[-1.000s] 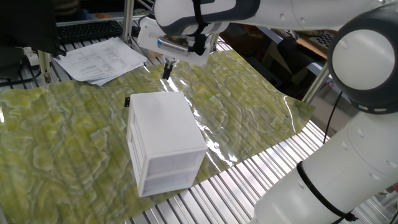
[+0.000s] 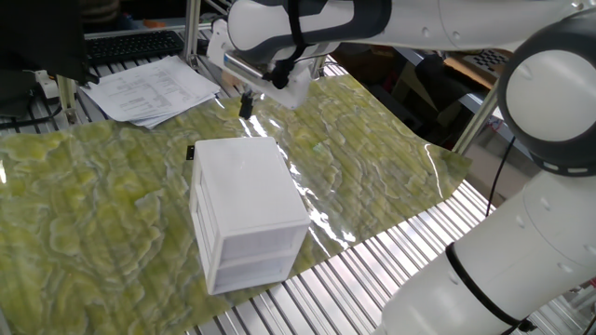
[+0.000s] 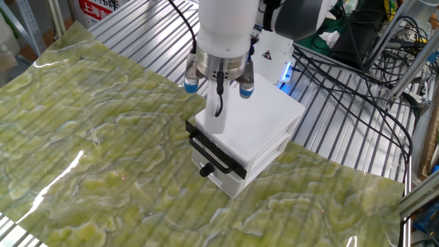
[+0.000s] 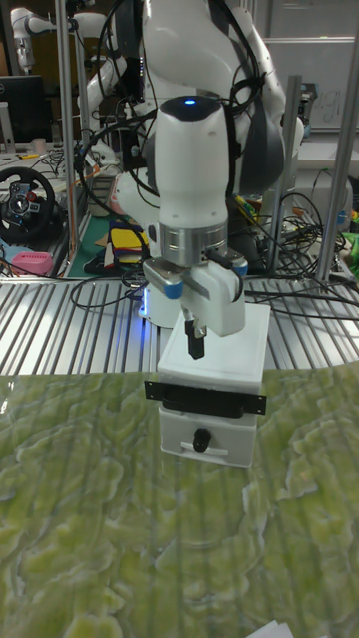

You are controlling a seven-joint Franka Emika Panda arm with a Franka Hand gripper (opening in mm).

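Observation:
A white two-drawer cabinet (image 2: 250, 191) stands upright on the green marbled sheet (image 2: 93, 223). Its front carries a black bar handle (image 3: 211, 152) on the upper drawer and a round black knob (image 3: 206, 170) on the lower one; both drawers look closed. In exterior view 3 my gripper (image 4: 196, 349) hangs above the cabinet, near its front, pointing down. Its dark fingers (image 2: 246, 105) look pressed together, with nothing visible between them. There is a gap between fingertips and handle in that view. Exterior view 2 shows the white hand (image 3: 216, 113), but the fingertips are hard to make out.
Papers (image 2: 154, 90) lie at the sheet's far edge, with a black keyboard (image 2: 135, 45) behind them. Ribbed metal tabletop (image 4: 53, 324) borders the sheet. Loose black cables (image 3: 374, 110) run behind the cabinet. The sheet in front of the cabinet is largely clear.
My hand has shifted slightly left in exterior view 1 and turned a little. The fingers, faintly separate before, now appear as one dark piece. The cabinet has stayed put.

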